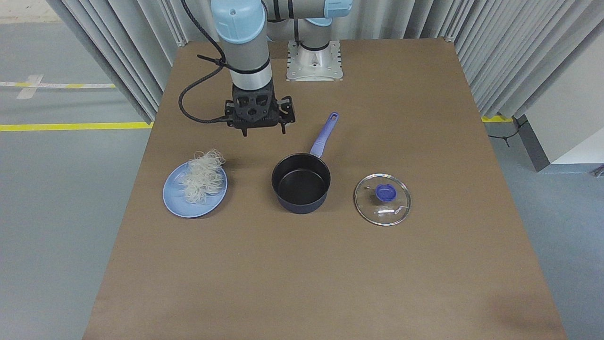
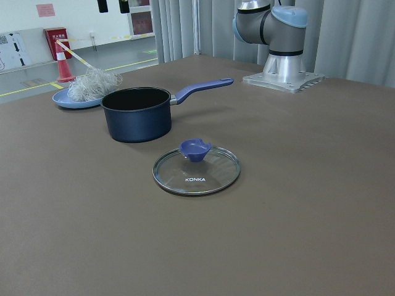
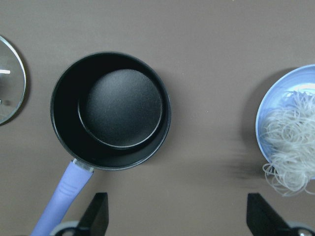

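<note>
My gripper (image 1: 263, 129) hangs open above the table, behind and left of the pot, nothing between its fingers; in the wrist view its two dark fingers stand wide apart. The dark saucepan (image 1: 300, 187) with a purple handle (image 1: 323, 133) sits mid-table, empty. To its left a blue plate (image 1: 178, 201) holds white noodle-like strands (image 1: 201, 178). To its right lies a glass lid (image 1: 382, 212) with a blue knob (image 1: 385, 192). In the wrist view the pot's handle (image 3: 64, 191) reaches toward the lower left, near one finger.
The brown table (image 1: 325, 272) is bare across the front and at the right. The robot's mounting plate (image 1: 314, 71) is at the back edge, with grey curtains behind it.
</note>
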